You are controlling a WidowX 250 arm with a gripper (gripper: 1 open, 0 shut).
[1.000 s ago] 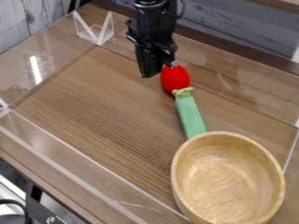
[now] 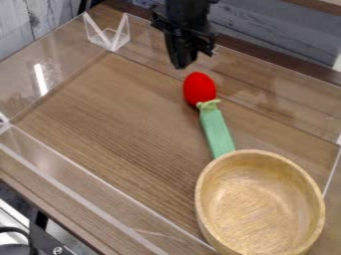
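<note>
My gripper [image 2: 182, 56] is at the top centre of the camera view, dark, above the table; it is too small to read clearly whether it is open or shut. Just below it a red object [image 2: 200, 88], round and matte, rests at the upper end of a long green item [image 2: 216, 129] lying on the wooden table [image 2: 107, 149]. A large pale wooden bowl [image 2: 260, 204] fills the lower right.
A clear plastic V-shaped object [image 2: 110, 32] stands at the upper left. The left and middle of the table are clear. Dark items lie past the table edge at the lower left.
My gripper has risen toward the back of the table, away from the red object. The red object and green item look essentially unmoved.
</note>
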